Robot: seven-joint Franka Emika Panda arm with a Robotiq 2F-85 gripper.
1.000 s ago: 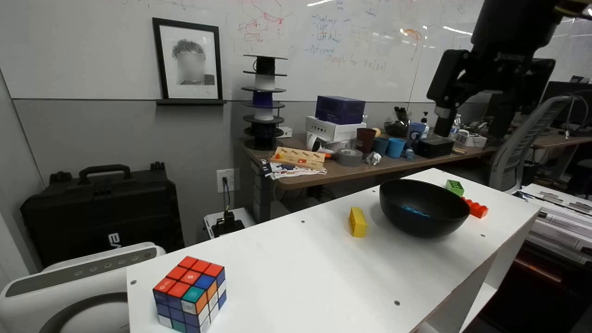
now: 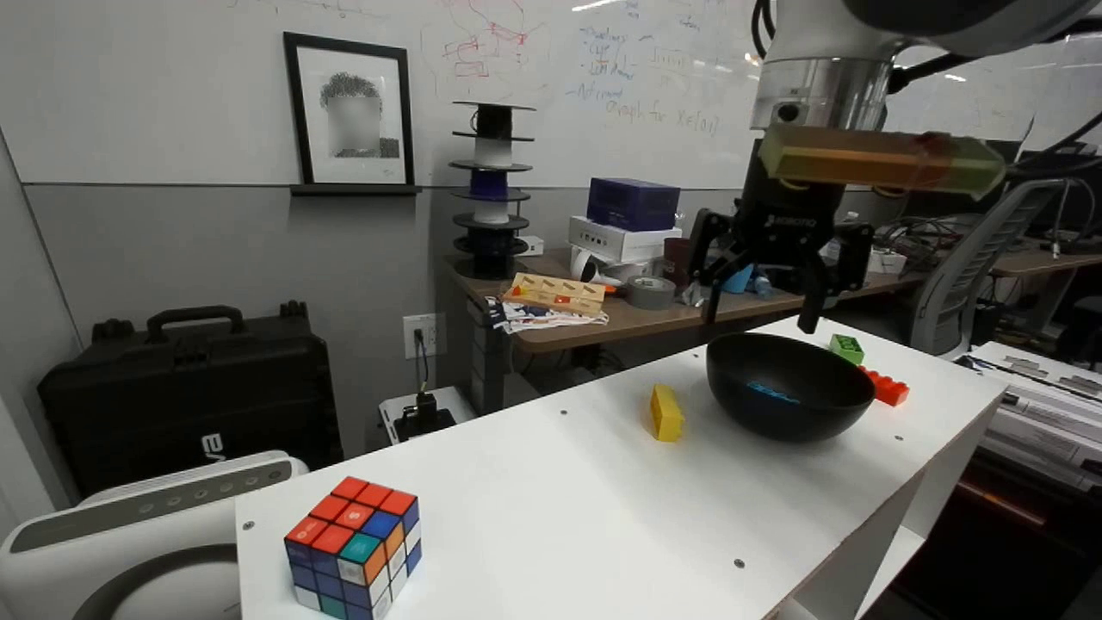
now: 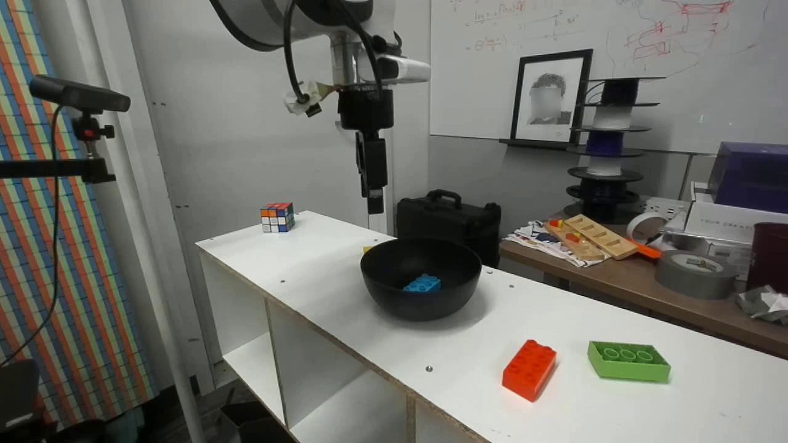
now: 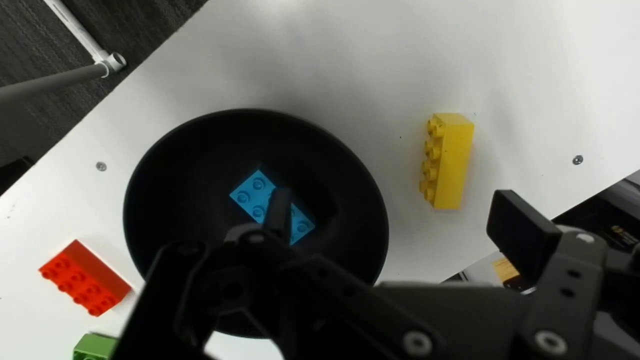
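My gripper (image 2: pixel 757 319) hangs open above the black bowl (image 2: pixel 764 415), its fingers spread and nothing between them. A blue brick (image 4: pixel 258 198) lies inside the bowl; one finger (image 4: pixel 277 210) covers part of it in the wrist view. Just outside the bowl, a yellow brick (image 4: pixel 454 162) rests on its side, apart from the rim. On the bowl's other side are a red brick (image 3: pixel 529 370) and a green brick (image 3: pixel 628 361), both on the white table (image 3: pixel 473 369). The yellow brick is mostly hidden behind the bowl in exterior view 2.
A Rubik's cube (image 2: pixel 354 548) sits at the far end of the white table, with clear surface between it and the yellow brick. Behind, a brown desk (image 2: pixel 620 331) carries boxes, tape and cups. Drops lie beyond the table's edges.
The gripper has come down and across toward the yellow brick's side, now over the bowl. Bowl, bricks and cube stay where they were.
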